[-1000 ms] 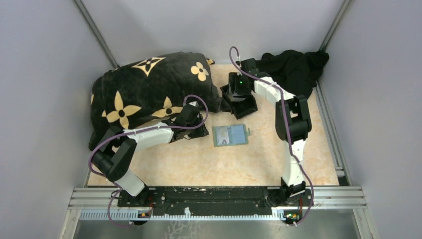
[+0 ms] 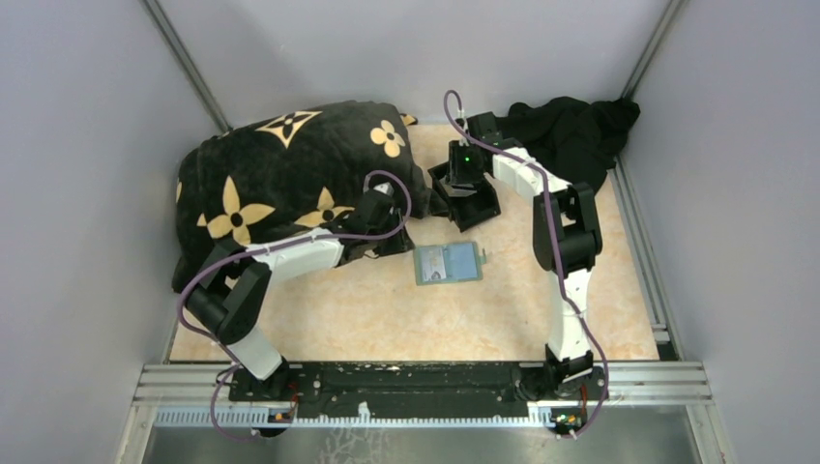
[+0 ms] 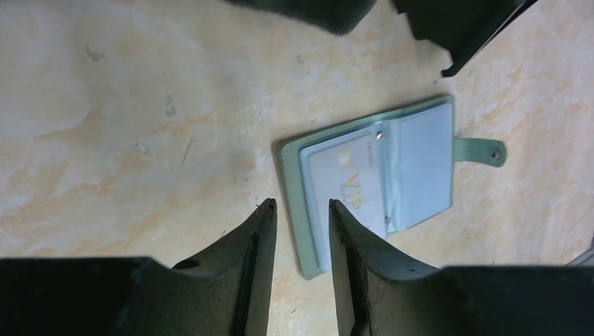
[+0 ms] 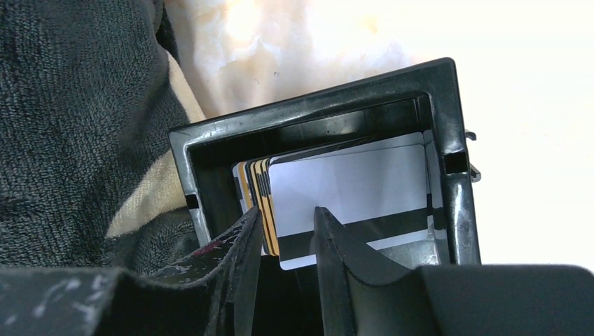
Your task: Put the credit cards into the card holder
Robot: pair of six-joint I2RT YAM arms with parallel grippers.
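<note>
An opened green card holder point(image 2: 448, 263) lies flat on the table, and a white VIP card point(image 3: 344, 183) shows in its left side. Its right side has a pale blue, empty-looking pocket point(image 3: 421, 164). My left gripper is above the holder's left edge, part open, with only table and holder showing past its gap. Several cards lie in a black box point(image 4: 312, 105); the uppermost is a white card point(image 4: 350, 183) with a black stripe. Over this box is my right gripper, part open; the white card's left edge appears between its fingers, whether touching I cannot tell.
A bulky black cushion point(image 2: 280, 174) with tan flowers fills the back left, its edge against the box. Dark cloth point(image 2: 571, 135) lies at the back right. The table's front point(image 2: 435, 324) is bare.
My left gripper has shifted slightly right and toward the back, nearer the holder. The right arm has barely moved above the box. Holder and box are where they were.
</note>
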